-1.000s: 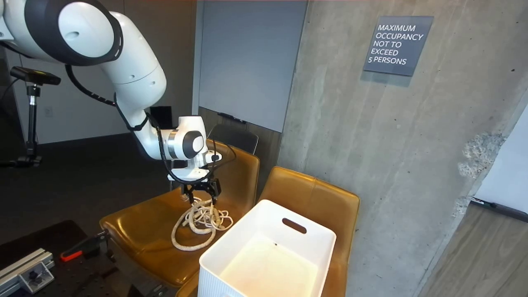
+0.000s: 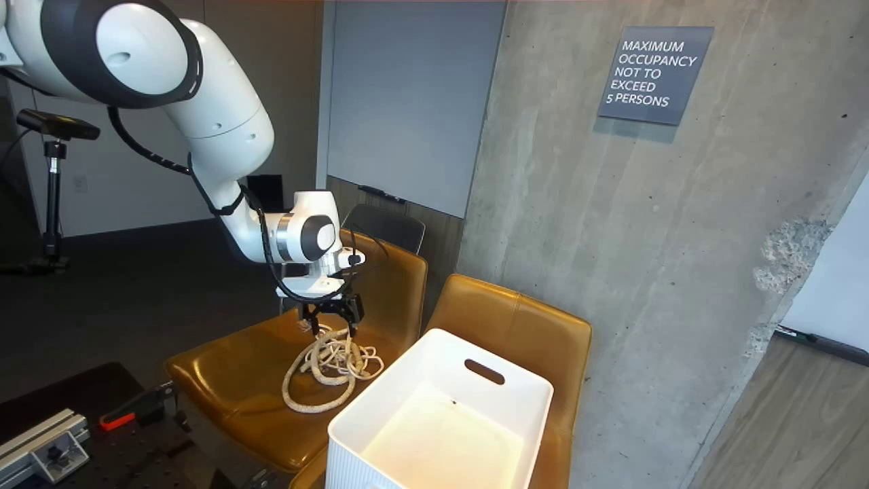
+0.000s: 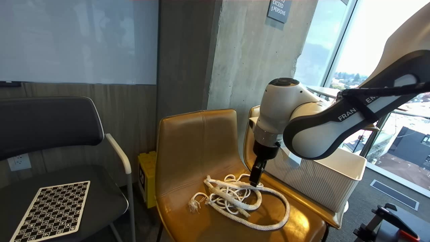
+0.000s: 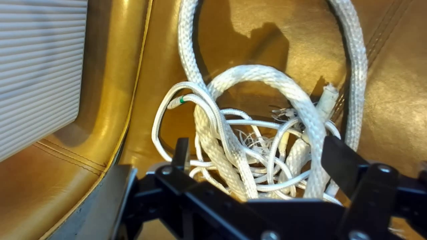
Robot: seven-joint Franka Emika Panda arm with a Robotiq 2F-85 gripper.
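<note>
Tangled white rope, thick and thin lengths together (image 2: 324, 367), lies on the brown leather chair seat (image 2: 232, 363). Over the pile my gripper (image 2: 332, 327) points down, its fingers wide apart. In the wrist view the black fingers (image 4: 340, 162) stand on either side of the rope (image 4: 266, 74), which runs through the gap without being clamped. One fingertip reaches the rope's level in the second exterior view, but whether it touches is unclear. The white ribbed bin (image 2: 444, 424) is beside the pile on the neighbouring chair; its visible inside is almost bare, with a small dark speck.
The bin's near wall (image 4: 38, 68) rises close to the gripper's side in the wrist view. Behind the rope stands the chair's backrest (image 3: 197, 149). A dark chair (image 3: 46, 125) with a patterned board (image 3: 52, 209) is farther off. Clamps and a rail (image 2: 49, 444) occupy the lower left.
</note>
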